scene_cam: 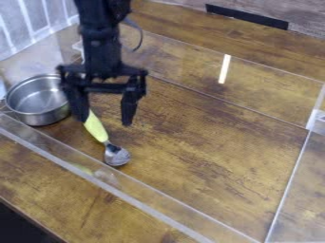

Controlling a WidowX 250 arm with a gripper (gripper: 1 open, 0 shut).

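My black gripper [105, 100], blurred, hangs over the upper end of a spoon [114, 153] with a pale yellow-green handle and metal head, which lies on the wooden table. Its fingers are open. A steel pot [36, 99] stands just left of the spoon, partly behind the gripper.
Clear low walls edge the wooden work area [216, 142], with a white-edged panel along the right. The middle and right of the table are free. The arm hides part of the back left.
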